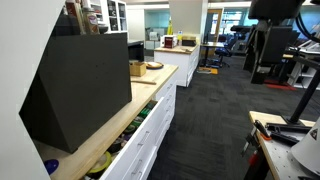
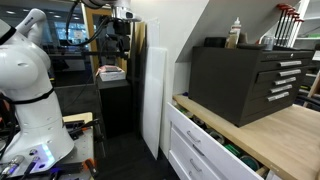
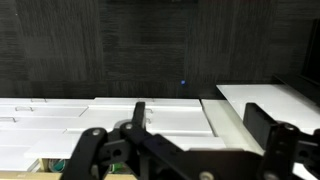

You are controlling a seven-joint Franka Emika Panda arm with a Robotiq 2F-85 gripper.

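My gripper is open in the wrist view, its dark fingers wide apart with nothing between them. It looks down from high over the dark floor and the white drawer fronts. In exterior view 2 the gripper hangs at the upper left, well away from the counter. A pulled-out top drawer shows beneath the wooden counter, holding green and yellow items that are too small to tell apart.
A dark metal cabinet stands on the wooden counter, with bottles and tools on top. A tall white panel rises between arm and counter. The dark floor in front of the drawers is clear. A small wooden box sits farther along.
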